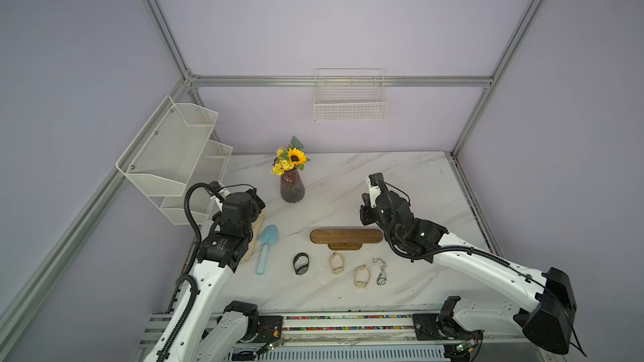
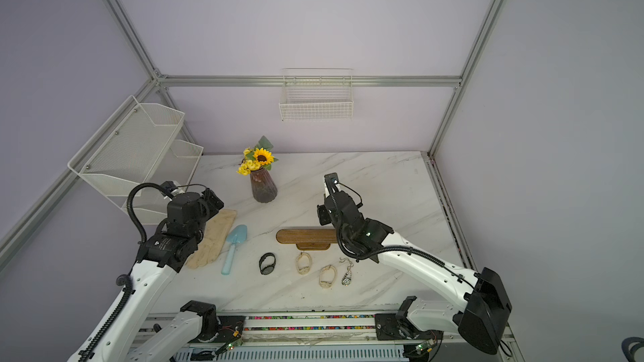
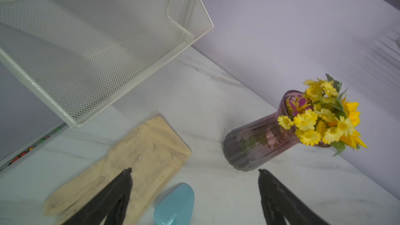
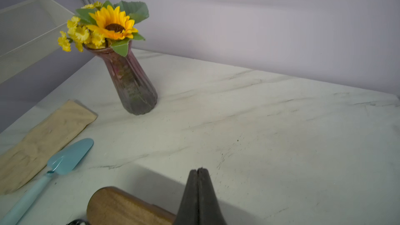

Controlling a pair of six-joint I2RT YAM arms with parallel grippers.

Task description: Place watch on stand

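A wooden watch stand [image 1: 345,235] [image 4: 129,208] lies mid-table. In front of it lie four watches: a black one [image 1: 301,263], two beige ones [image 1: 336,262] [image 1: 362,276] and a silver one [image 1: 381,275]. My left gripper is raised at the left, open and empty, above the glove and trowel area. My right gripper is above and behind the stand's right part, shut with nothing showing between its fingers.
A vase with sunflowers [image 1: 292,184] stands at the back left. A light blue trowel [image 2: 236,236] and beige glove [image 2: 211,241] lie left. White mesh shelves [image 1: 174,147] hang on the left wall. The back right table is clear.
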